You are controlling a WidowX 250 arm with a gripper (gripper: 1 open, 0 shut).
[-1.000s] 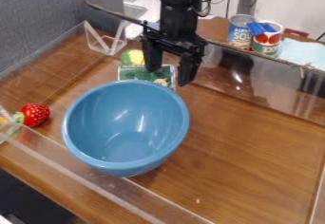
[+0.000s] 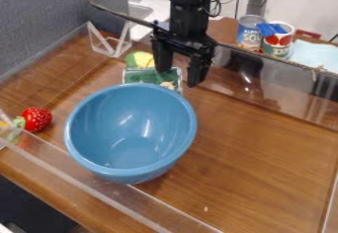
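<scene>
My black gripper (image 2: 180, 61) hangs open at the upper middle, over a green-and-yellow packet (image 2: 140, 75) that lies behind the blue bowl (image 2: 129, 133). Whether the fingers touch the packet cannot be told. The large blue bowl is empty and stands left of centre. A red strawberry (image 2: 38, 119) lies at the left with a pale green item beside it.
A clear low wall runs along the front and back. A clear plastic brace (image 2: 106, 43) stands back left. Cans (image 2: 250, 34) and a light blue cloth (image 2: 314, 56) are behind the back wall. The wooden table's right half (image 2: 254, 163) is clear.
</scene>
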